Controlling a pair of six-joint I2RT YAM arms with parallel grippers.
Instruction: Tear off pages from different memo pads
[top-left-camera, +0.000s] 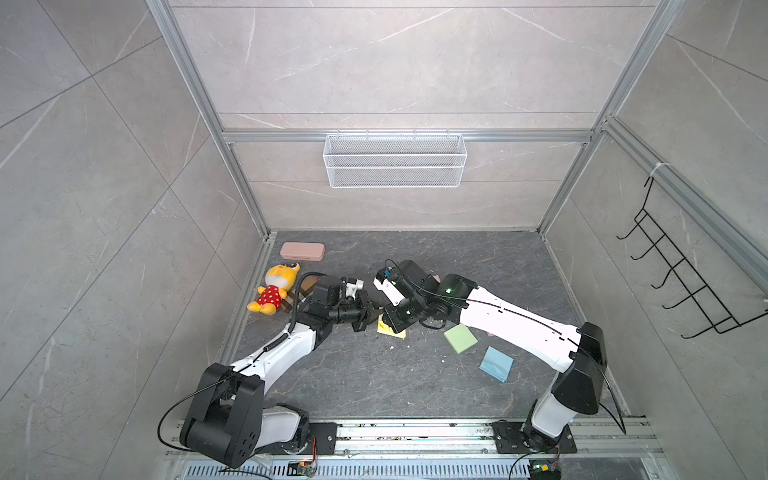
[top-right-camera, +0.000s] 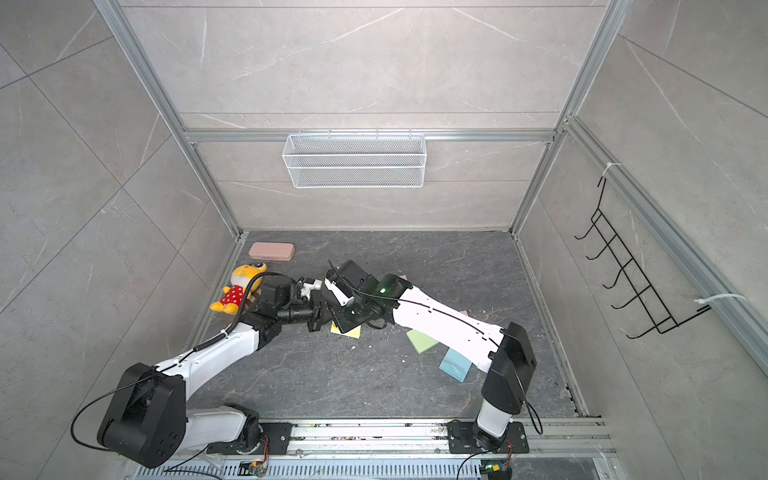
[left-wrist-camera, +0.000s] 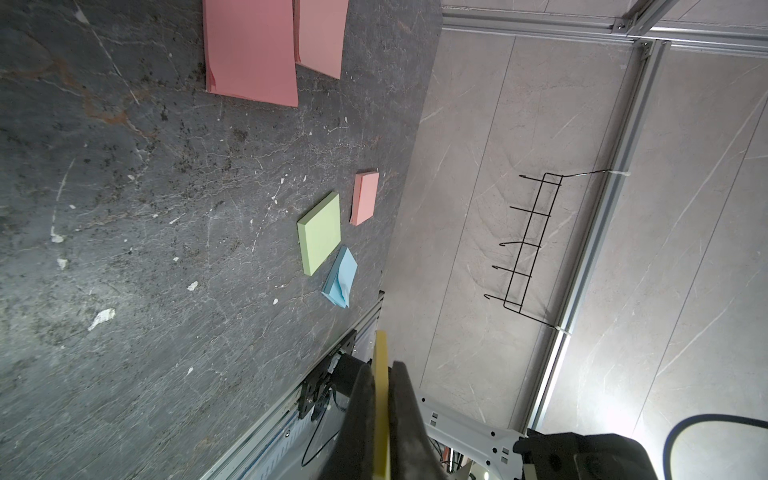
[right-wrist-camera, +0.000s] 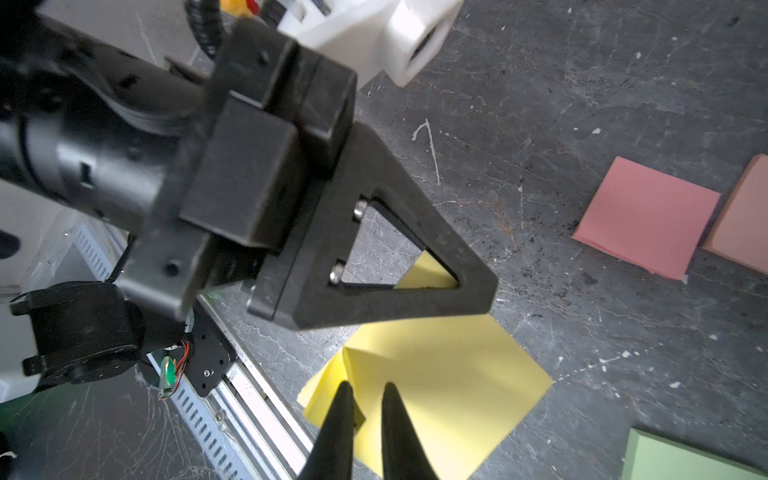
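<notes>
In the left wrist view my left gripper is shut on the yellow memo pad (left-wrist-camera: 381, 352), seen edge-on between its fingers. The right wrist view shows the yellow pad (right-wrist-camera: 448, 384) beside the left gripper, with a lifted, creased flap (right-wrist-camera: 328, 384) at its lower-left side. My right gripper is at that flap, its fingertips a little apart with yellow showing in the gap; whether they touch the paper is unclear. Two darker pink pads (left-wrist-camera: 249, 52), a small pink pad (left-wrist-camera: 364, 197), a green pad (left-wrist-camera: 318, 232) and a blue pad (left-wrist-camera: 339, 276) lie on the table.
A plush toy (top-left-camera: 270, 296) and a pink case (top-left-camera: 302, 251) lie at the back left. The wire basket (top-left-camera: 394, 161) and black hook rack (top-left-camera: 680, 280) hang on the walls. The front-centre table is clear.
</notes>
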